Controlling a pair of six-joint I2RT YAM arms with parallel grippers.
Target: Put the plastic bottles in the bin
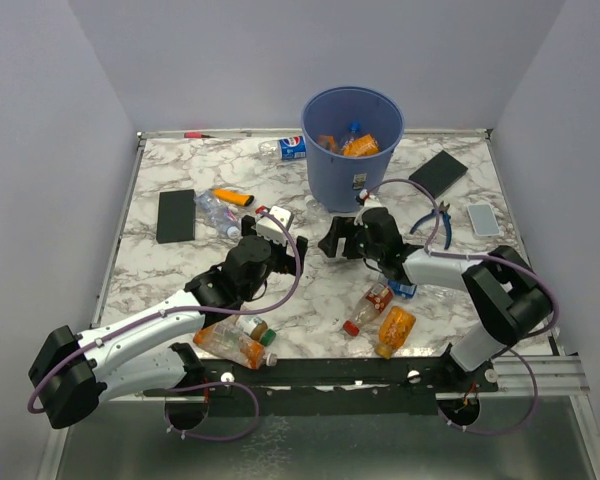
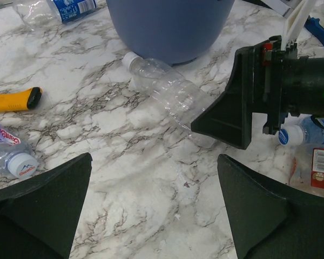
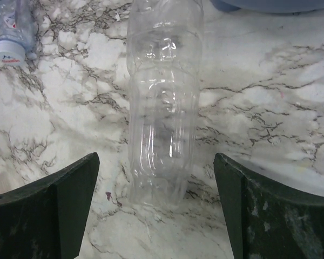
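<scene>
My left gripper (image 1: pixel 280 255) stands open over the middle of the table, nothing between its fingers. My right gripper (image 1: pixel 335 240) is open over a clear plastic bottle (image 3: pixel 164 118), which lies between and beyond its fingertips in the right wrist view. The blue bin (image 1: pixel 350 180) stands behind, holding bottles. More bottles lie about: a purple-label one (image 1: pixel 216 212) at left, a blue-label one (image 1: pixel 290 148) at the back, a red-label one (image 1: pixel 368 308), an orange one (image 1: pixel 395 330), a blue one (image 1: pixel 403 290), and several at front left (image 1: pixel 225 342).
A yellow tool (image 1: pixel 232 196), blue pliers (image 1: pixel 425 222), two dark tablets (image 1: pixel 175 216), and a grey phone (image 1: pixel 483 220) lie around. The left part of the table holds a dark tablet, the purple-label bottle and the yellow tool.
</scene>
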